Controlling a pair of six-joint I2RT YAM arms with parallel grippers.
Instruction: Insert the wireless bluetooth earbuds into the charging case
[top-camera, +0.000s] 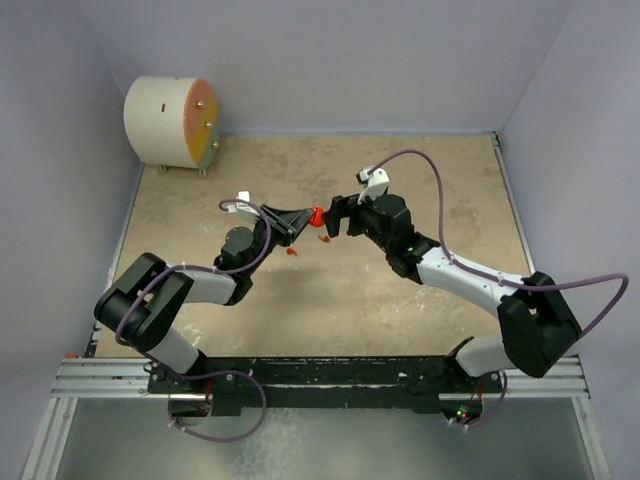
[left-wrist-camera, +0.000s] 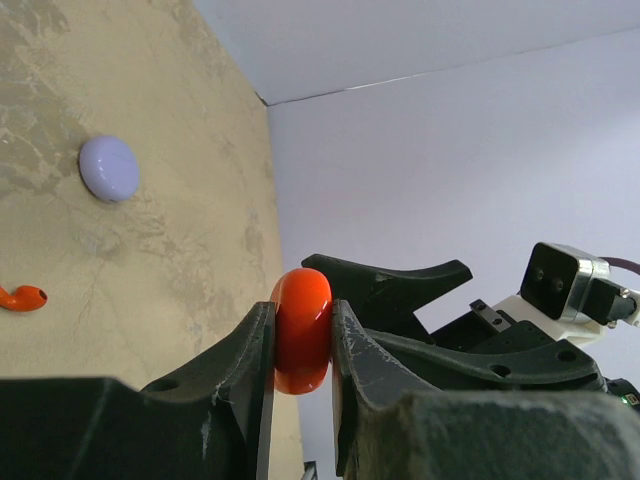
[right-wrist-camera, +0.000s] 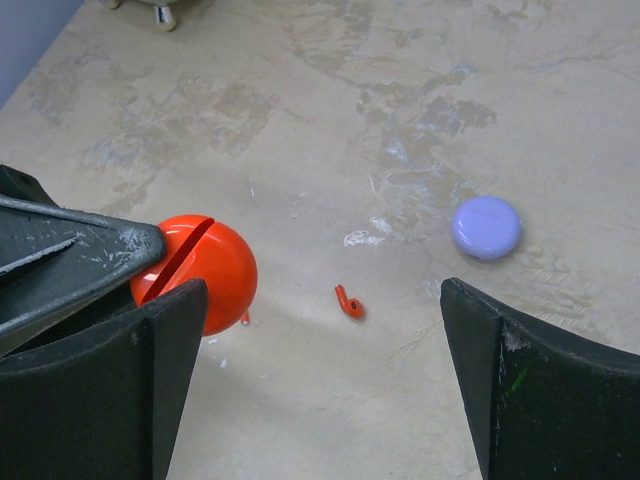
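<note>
A shiny red charging case (left-wrist-camera: 302, 330) with a rounded outline is held up off the table, my left gripper (top-camera: 307, 216) shut on it. In the right wrist view a dark seam crosses the case (right-wrist-camera: 222, 275); its lid looks closed. My right gripper (top-camera: 336, 215) stands open just to the right of the case, with the case near its left finger (right-wrist-camera: 175, 370). Whether they touch I cannot tell. Two red earbuds lie on the table: one earbud (right-wrist-camera: 349, 302) shows whole, the other earbud (right-wrist-camera: 245, 318) is mostly hidden behind the case.
A round lavender object (right-wrist-camera: 487, 228) lies on the table beyond the earbuds. At the back left stands a white drum-shaped cabinet (top-camera: 165, 122). The table's right side (top-camera: 465, 210) is bare.
</note>
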